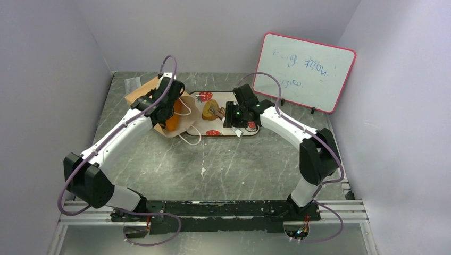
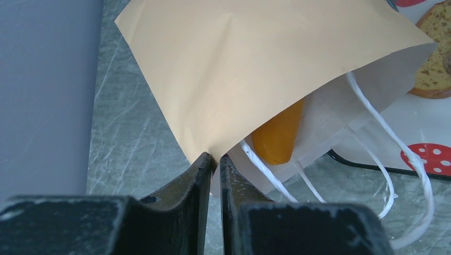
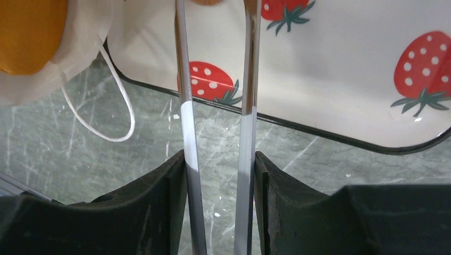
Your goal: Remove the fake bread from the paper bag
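Note:
A tan paper bag (image 2: 266, 64) lies on its side at the left, its mouth facing right. My left gripper is shut on the bag's edge. Inside rests an orange-brown bread (image 2: 277, 135), partly covered by the bag wall. On the strawberry-print tray (image 1: 230, 98), outside the bag, is a bread slice (image 1: 209, 110). Tongs (image 3: 247, 154) stand between my right gripper's (image 3: 220, 157) fingers, touching both, with their arms spread apart. In the top view the tong tips overlap the slice; whether they grip it, I cannot tell.
White handle loops (image 2: 420, 175) hang out from the bag's mouth. A whiteboard (image 1: 303, 69) stands at the back right. The grey table (image 1: 228, 164) is clear in front of the tray.

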